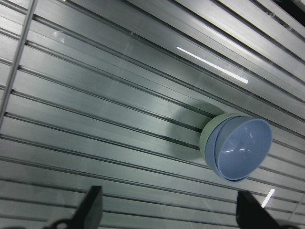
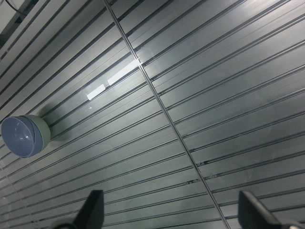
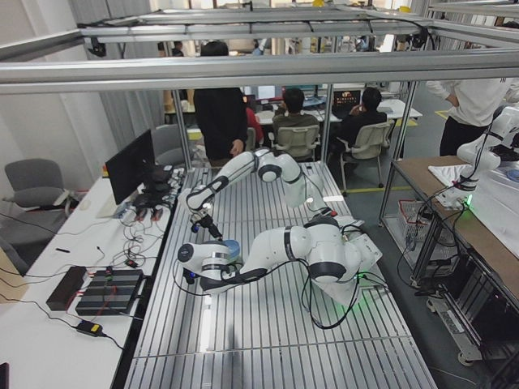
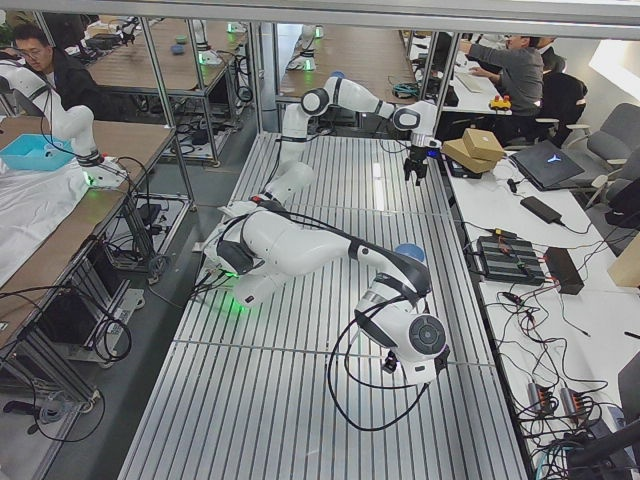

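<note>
Nested bowls, blue [image 1: 243, 150] inside pale green [image 1: 208, 131], sit on the slatted metal table [image 1: 95, 81], right of centre in the left wrist view; in the right wrist view the same blue bowl [image 2: 17, 136] is at the far left. In both wrist views only dark fingertips show at the bottom, widely spaced, with bare table between: my left gripper and right gripper are open. Both grippers are above the table, apart from the bowls. In both camera views the bowls are partly hidden behind an arm.
A side table [image 3: 49, 340] with a monitor [image 3: 130, 166], black boxes and many cables runs along one edge. Another robot's bench [image 3: 503, 251] stands on the other side. People sit and stand behind the metal frame. The table is otherwise clear.
</note>
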